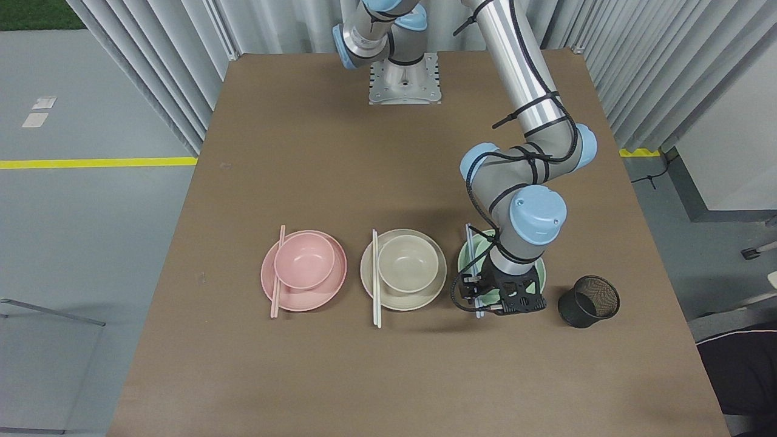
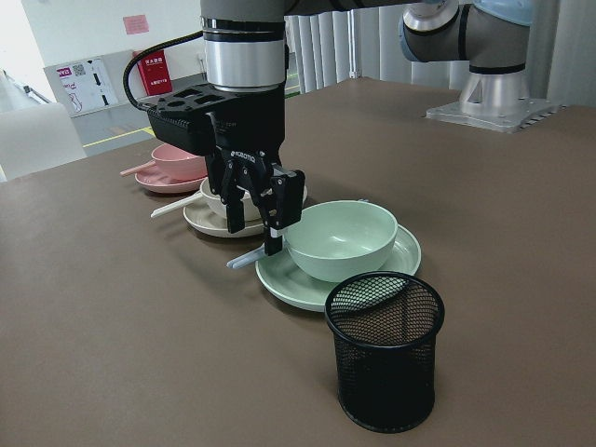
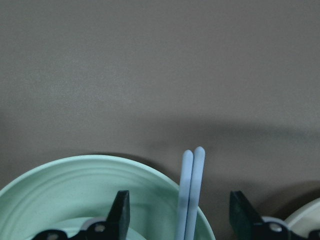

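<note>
My gripper hangs low over the mint plate [image 2: 298, 293] in the left view, open, its two fingers on either side of a pair of light-blue chopsticks [image 3: 195, 185] that lie across the plate's rim in the wrist view. The mint bowl [image 2: 340, 228] sits on that plate, mostly hidden by my arm in the front view. A cream bowl [image 1: 408, 263] on a cream plate with white chopsticks [image 1: 377, 291] stands to the left. A pink bowl [image 1: 303, 258] on a pink plate with pink chopsticks [image 1: 276, 291] is farther left.
A black mesh pen holder [image 1: 588, 301] stands just right of the mint set, near my gripper. The brown table [image 1: 393, 379] is clear in the foreground and behind the dishes.
</note>
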